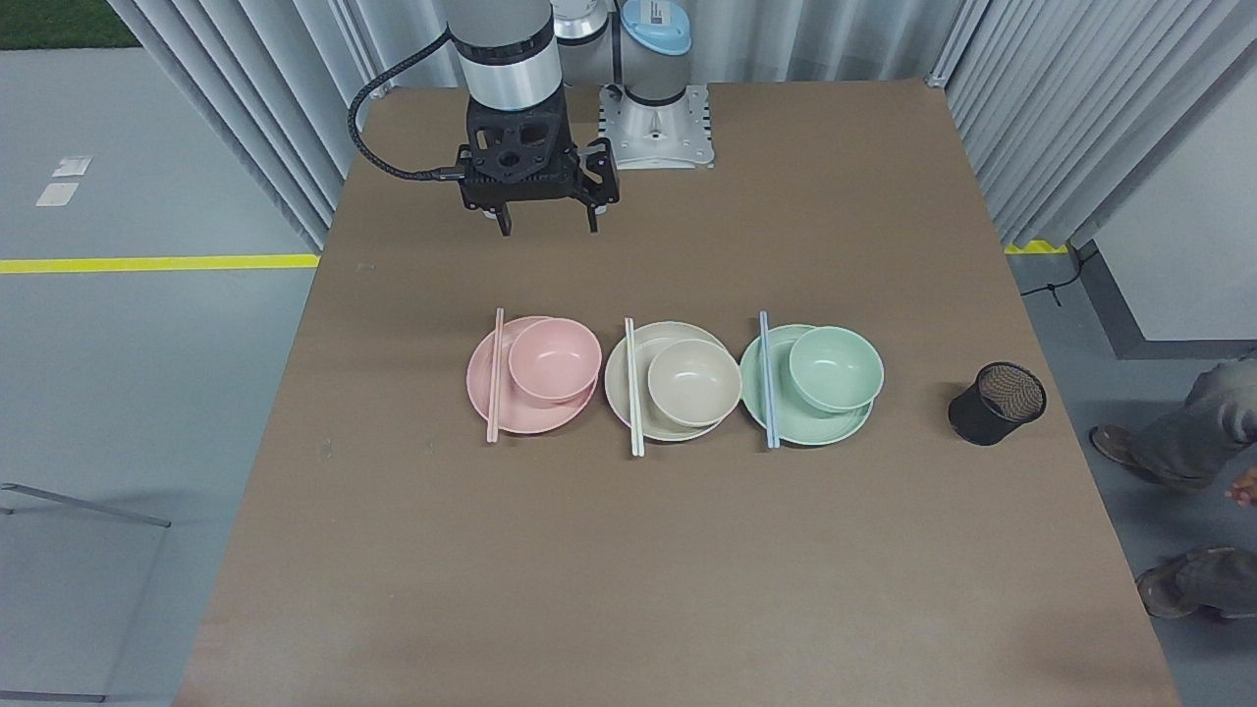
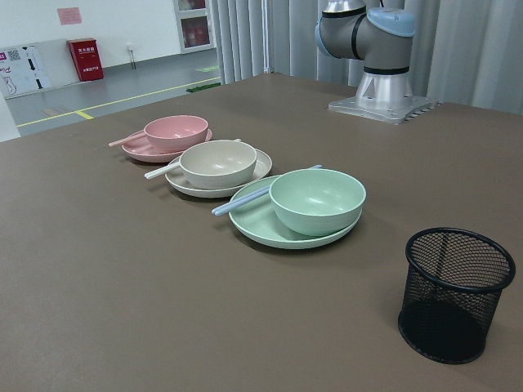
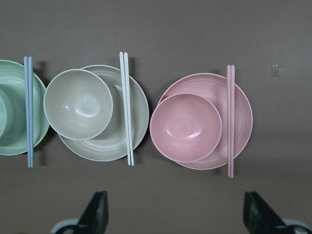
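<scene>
Three place settings lie in a row mid-table. Each has a plate, a bowl resting on it and chopsticks across the plate: pink plate [image 1: 526, 418] with pink bowl [image 1: 554, 353] and pink chopsticks [image 1: 496, 377]; cream plate [image 1: 666, 430] with cream bowl [image 1: 694, 379] and white chopsticks [image 1: 632, 389]; mint plate [image 1: 813, 426] with mint bowl [image 1: 836, 365] and blue chopsticks [image 1: 768, 383]. My black gripper [image 1: 549, 218] hangs above the back of the table, behind the pink setting, fingers open and empty, as the wrist view also shows.
A black mesh cup [image 1: 996, 403] stands right of the mint setting. The robot base [image 1: 654, 135] sits at the back edge. The front of the table [image 1: 660, 589] is clear. A person's legs show beside the right edge in the front view.
</scene>
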